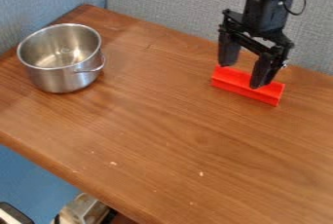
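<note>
My black gripper [248, 56] is open, its two fingers hanging over the red bar [244, 84] on the right of the wooden table, one toward each end of it. The fingertips overlap the bar in this view; whether they touch it I cannot tell.
A steel pot [61, 56] stands at the left of the table [169, 160]. The middle and front of the table are clear. A grey panel [163, 4] runs along the back.
</note>
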